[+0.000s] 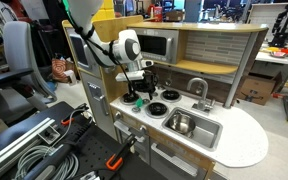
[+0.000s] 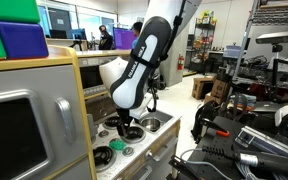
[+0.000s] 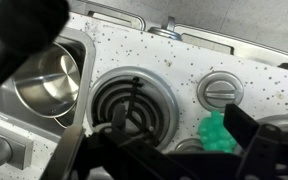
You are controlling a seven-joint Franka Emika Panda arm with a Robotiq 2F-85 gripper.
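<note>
A small green object (image 1: 139, 100) lies on the stovetop among the round burners; in the wrist view the same green object (image 3: 216, 134) is at the lower right, partly covered by a dark finger. My gripper (image 1: 147, 88) hangs low over the stove, near the green object. In exterior view 2 the green object (image 2: 117, 144) shows just beside the gripper. The gripper is open, its dark fingers spread wide along the bottom of the wrist view, with nothing seen between them. A black coil burner (image 3: 134, 105) lies in view ahead of the fingers.
A silver pot (image 3: 52, 82) sits in the sink (image 1: 212, 135) beside the stove, with a faucet (image 1: 202, 92) behind. The shelf (image 1: 209, 68) and microwave (image 1: 156, 43) stand above and behind the stove. White counter (image 1: 242, 145) is free to the sink's right.
</note>
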